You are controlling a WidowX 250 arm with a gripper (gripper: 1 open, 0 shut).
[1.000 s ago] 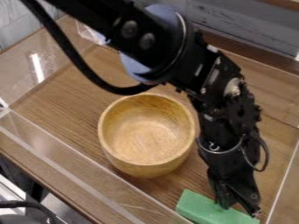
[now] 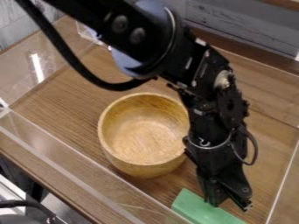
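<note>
My black gripper (image 2: 216, 188) is low over the wooden surface on the right, at the upper edge of a green flat piece (image 2: 198, 208) near the front. It looks shut, and I see nothing held between its fingers, though its tips are partly hard to make out. A round wooden bowl (image 2: 138, 131) stands to the left of the gripper, partly behind the arm.
Clear panels (image 2: 24, 70) edge the wooden surface (image 2: 70, 105) on the left and front. The surface left of the bowl is bare, and a white wall runs along the back.
The gripper and arm have shifted slightly left and a little up from where they were a second ago. The bowl looks much the same, but the green piece has shifted slightly left.
</note>
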